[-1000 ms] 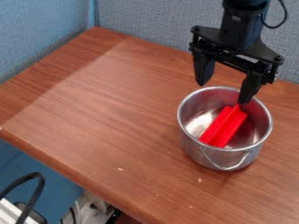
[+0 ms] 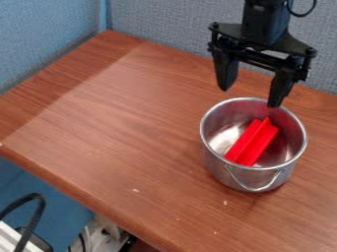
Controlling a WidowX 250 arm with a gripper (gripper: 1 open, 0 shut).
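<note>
A black gripper (image 2: 251, 85) hangs above the right part of the table, just over a steel pot (image 2: 222, 162). Its two fingers are spread open with nothing between them. Inside the pot lies a red elongated object (image 2: 251, 141), tilted along a diagonal; it may be more than one piece.
The wooden table (image 2: 105, 118) is clear to the left of the pot. Blue padded walls stand behind and to the left. At the lower left, past the table's edge, are some cables and white items.
The gripper has moved slightly upward and a little to the left, still open. The pot and red object look unchanged.
</note>
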